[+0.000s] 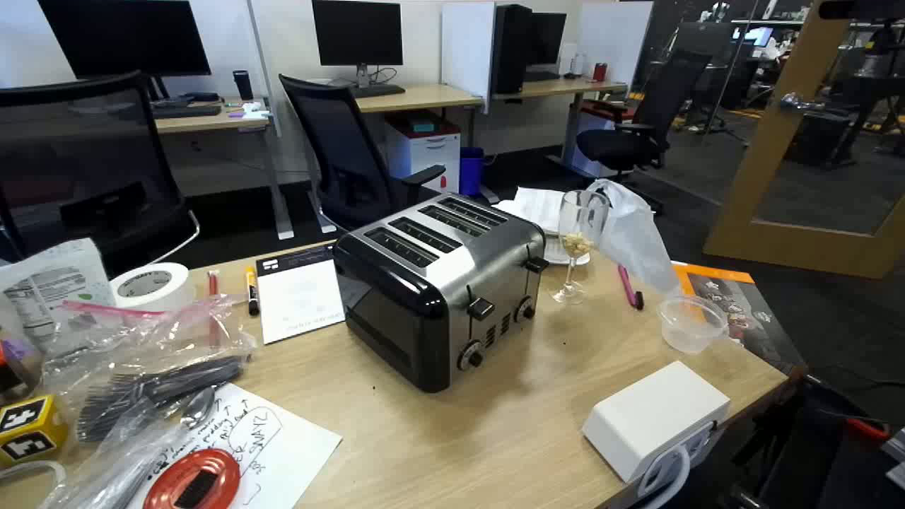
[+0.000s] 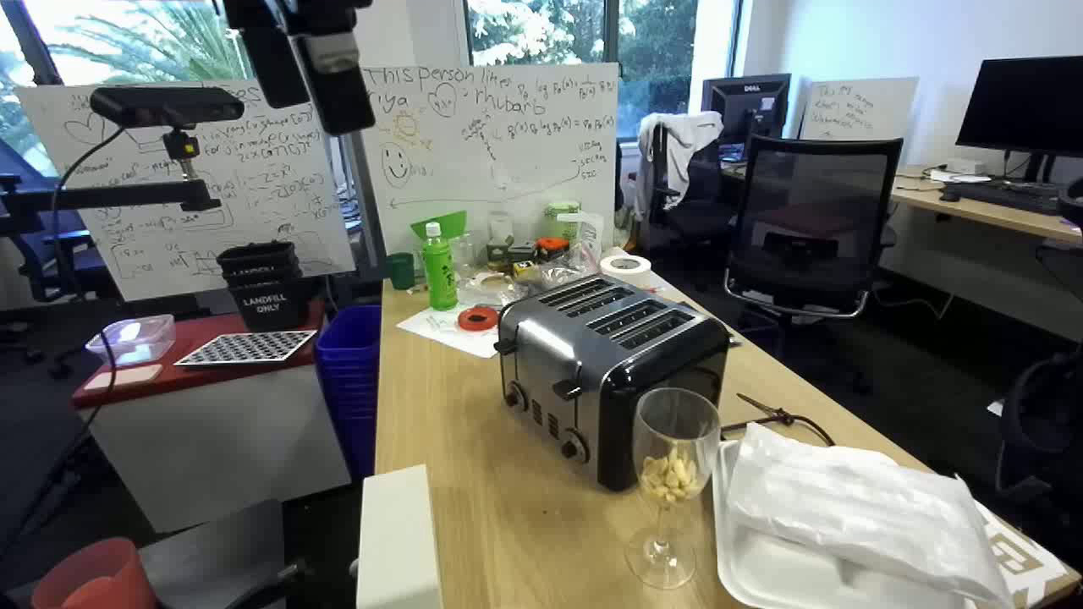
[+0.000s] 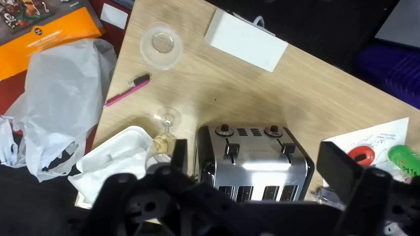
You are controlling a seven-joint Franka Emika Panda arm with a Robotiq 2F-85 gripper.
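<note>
A four-slot steel and black toaster (image 1: 441,280) stands upright on the wooden table, its levers and dials facing the open side of the tabletop. Close by one end of it is a stemmed glass (image 2: 672,487) partly filled with pale pieces. From the wrist view, my gripper is open wide above the toaster, one finger on each side of the picture, and nothing sits between them. In exterior view 2 the dark fingers (image 2: 340,86) hang at the upper left, high over the table; exterior view 1 does not show them.
A clear plastic bowl (image 3: 161,45), a pink pen (image 3: 128,92) and a white box (image 3: 246,41) lie along one side. Beside the glass is a white tray (image 2: 731,548) with crumpled wrapping. A green bottle (image 2: 438,269) and clutter occupy the other end. Bare wood fronts the toaster.
</note>
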